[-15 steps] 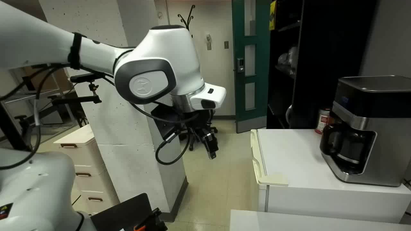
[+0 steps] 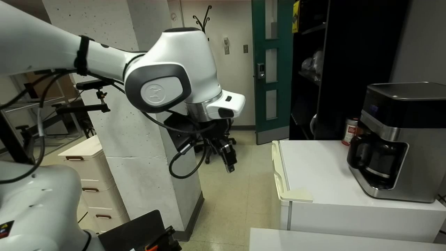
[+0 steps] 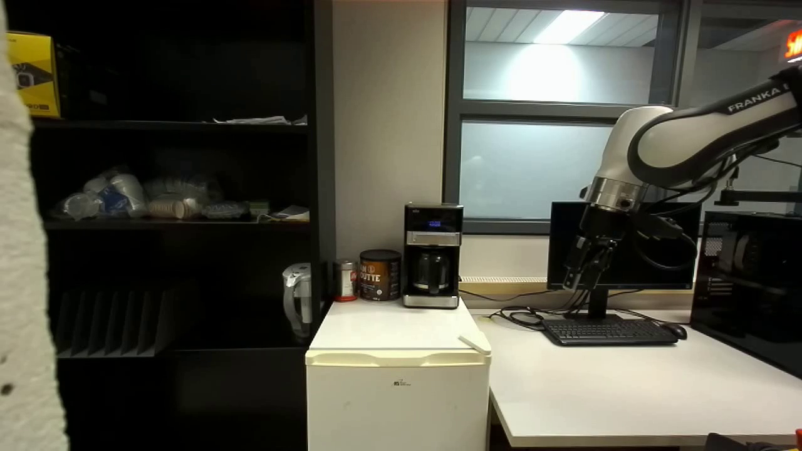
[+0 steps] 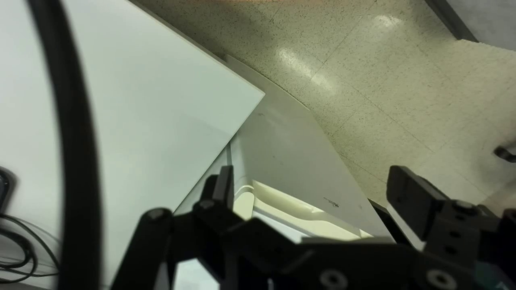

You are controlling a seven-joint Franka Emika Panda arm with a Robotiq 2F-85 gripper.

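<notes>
My gripper is open in the wrist view, its dark fingers (image 4: 411,200) wide apart and nothing held between them. Below it lies the front of the small white fridge (image 4: 295,150), with a cream handle edge (image 4: 309,215) along its top. In exterior view 1 the gripper (image 2: 230,161) hangs in the air, apart from the fridge (image 2: 326,171) and to its left. On the fridge's top stands a black and silver coffee maker (image 3: 433,259) with its glass carafe (image 3: 432,270) inside. The fridge door appears closed.
A white desk (image 3: 601,383) adjoins the fridge, bearing a keyboard (image 3: 609,331) and a monitor (image 3: 661,248). Two cans, one brown (image 3: 380,274) and one smaller (image 3: 346,280), stand left of the coffee maker. Open floor (image 2: 228,200) lies before the fridge; a concrete pillar (image 2: 133,175) rises behind the arm.
</notes>
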